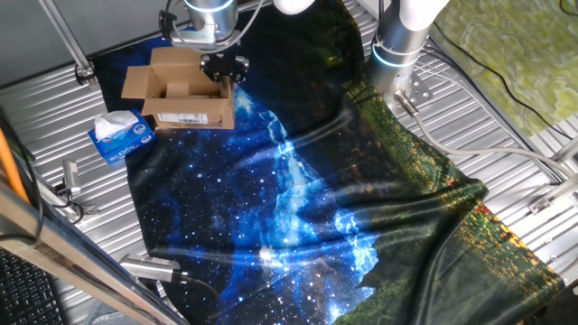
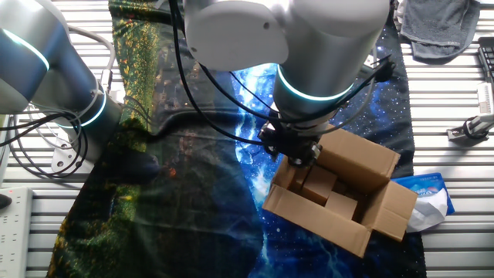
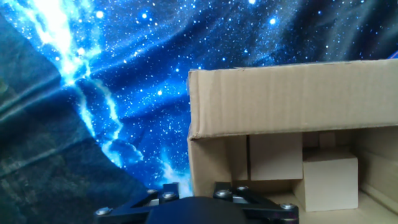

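Observation:
An open cardboard box [image 1: 194, 116] stands at the back left of the cloth, its flaps folded out. Inside it lie small brown boxes; the wrist view shows one box [image 3: 277, 155] near the wall and a paler-faced box [image 3: 331, 183] beside it. At the cardboard box's right-hand edge in exterior view 1 is my gripper [image 1: 226, 77]. Exterior view 2 has the gripper [image 2: 293, 150] over the box's corner. In the wrist view the gripper is open, its fingertips apart on either side of the box's side wall in the image; whether they touch it cannot be told.
A blue tissue pack [image 1: 122, 140] lies just left of the box. A starry, wrinkled cloth [image 1: 271, 208] covers most of the slatted metal table and is bare in the middle. The base of my own arm [image 1: 397, 54] stands at the back right. A metal adapter [image 1: 151, 268] lies at the front left.

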